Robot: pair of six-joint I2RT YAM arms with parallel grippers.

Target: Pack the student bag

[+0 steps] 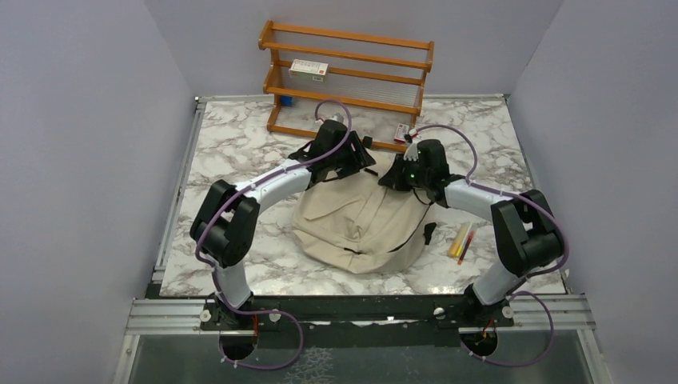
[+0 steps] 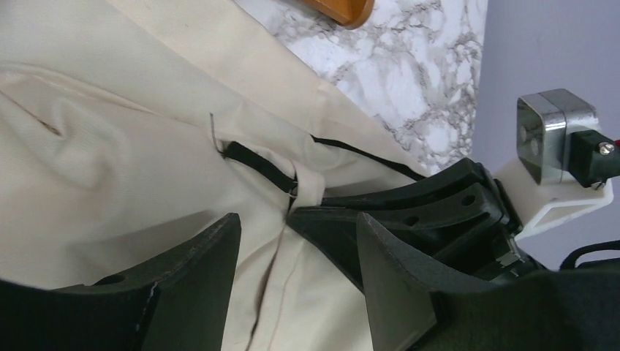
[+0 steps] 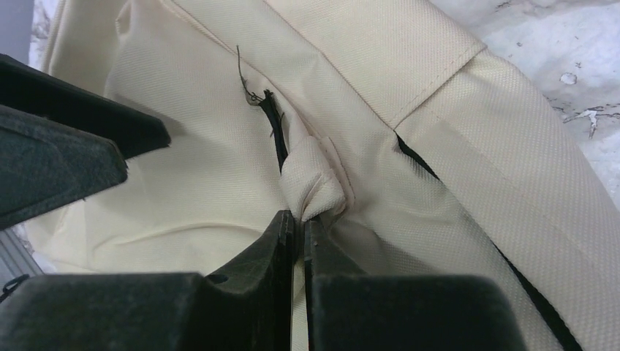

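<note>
The cream cloth bag (image 1: pixel 360 220) lies rumpled and partly raised in the middle of the table. In the right wrist view my right gripper is shut on a bunched fold of the bag (image 3: pixel 313 175) near its top edge. A black strip (image 3: pixel 273 121), perhaps zipper tape, runs out from that fold. My left gripper stands open above the cloth, close to the right one, with nothing gripped. Past its fingertips, the left wrist view shows the pinched fold and a black strip (image 2: pixel 259 167). Yellow and red pencils or pens (image 1: pixel 461 242) lie right of the bag.
A wooden rack (image 1: pixel 348 69) stands at the back, with a white box (image 1: pixel 309 70) on its shelf. A small red-and-white box (image 1: pixel 401 133) sits low at its right end. Bare marble (image 1: pixel 232 148) lies to the left.
</note>
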